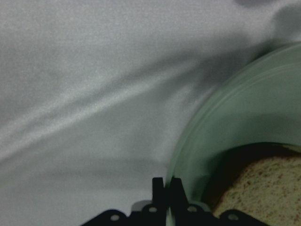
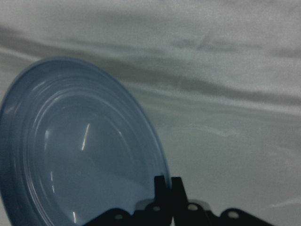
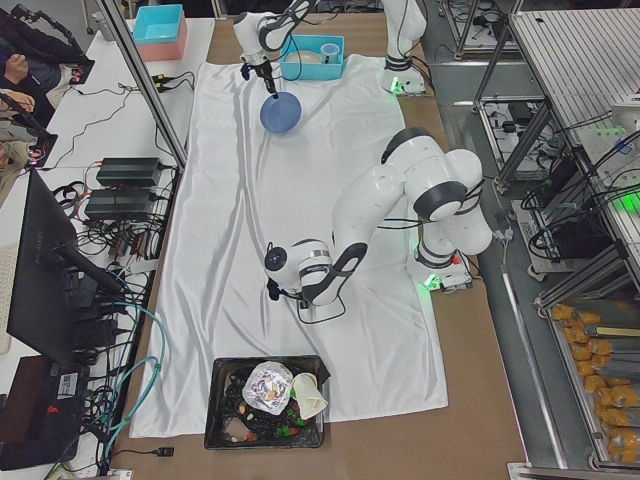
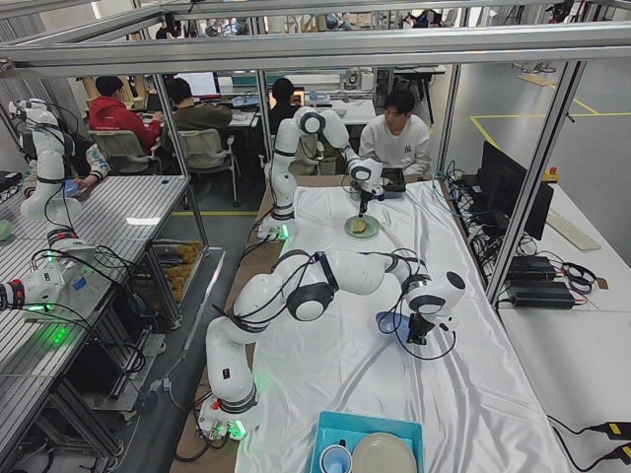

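Note:
A green plate point(image 4: 362, 227) holding a slice of bread point(image 1: 263, 188) lies on the white cloth, mostly hidden under the left arm in the camera left view. My left gripper is shut on its rim, as the left wrist view shows. A blue plate point(image 3: 280, 116) is at the other end of the cloth, and my right gripper is shut on its rim, at the plate's right side in the right wrist view.
A turquoise bin point(image 4: 414, 434) with a cup and dishes stands beside the right arm. A black tray point(image 3: 215, 400) with foil and other items sits at the opposite end. The cloth between the plates is clear.

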